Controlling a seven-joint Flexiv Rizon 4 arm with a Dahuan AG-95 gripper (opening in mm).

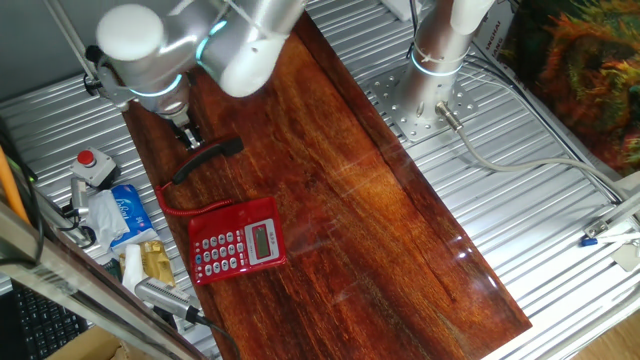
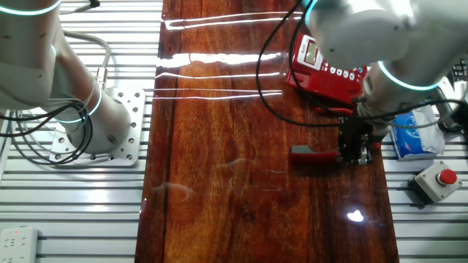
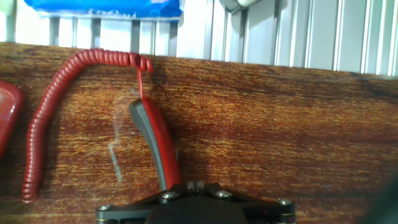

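Note:
A red and black telephone handset lies on the brown wooden board beside the red phone base. In the wrist view the handset runs upward from just left of my fingertips, its near end hidden by the gripper. My gripper looks shut there, its tips close together, and nothing shows between them. From exterior view 1, the gripper points down at the handset's far side, very near it; contact cannot be made out. The arm partly covers the handset in exterior view 2.
A coiled red cord links handset and base. Off the board's edge lie a blue and white packet and a box with a red button. The board is bare toward the arm's base.

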